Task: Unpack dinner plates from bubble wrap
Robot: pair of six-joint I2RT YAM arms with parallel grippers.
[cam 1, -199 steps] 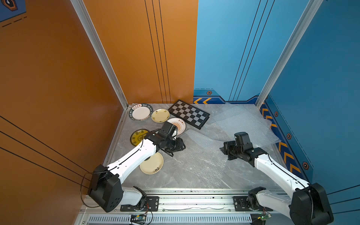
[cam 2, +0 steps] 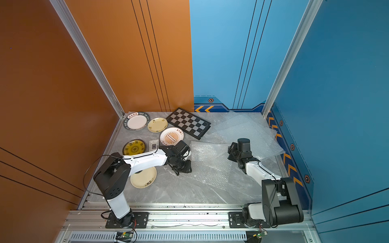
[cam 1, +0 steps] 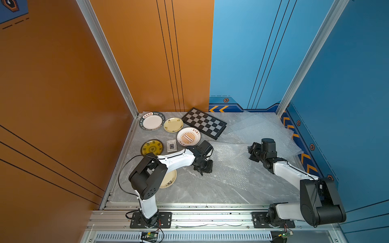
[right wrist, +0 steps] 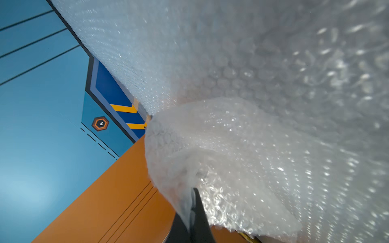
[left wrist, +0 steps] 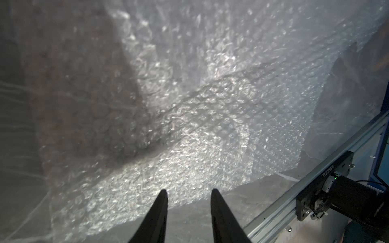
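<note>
A bubble wrap sheet (cam 1: 235,172) lies over the middle of the table, with further wrap (cam 1: 263,127) spread behind it to the right. My left gripper is open above the middle sheet, nothing between its fingers. In the right wrist view, my right gripper is shut on gathered bubble wrap (right wrist: 178,162), which rises in a fold from the sheet. Unwrapped plates rest on the left: a dark-rimmed white plate (cam 1: 152,121), a small cream plate (cam 1: 173,124), an orange-patterned plate (cam 1: 188,136), a yellow plate (cam 1: 152,149) and a cream plate (cam 2: 143,178).
A black-and-grey checkered board (cam 1: 204,123) lies at the back middle. Between the plates sits a small square item (cam 1: 171,145). My left forearm passes over the front cream plate. Bare table (cam 1: 194,192) shows along the front.
My left gripper has moved right and slightly toward the front, over the wrap. The right gripper has shifted back and a little right, and the middle sheet's front edge has shifted with it.
</note>
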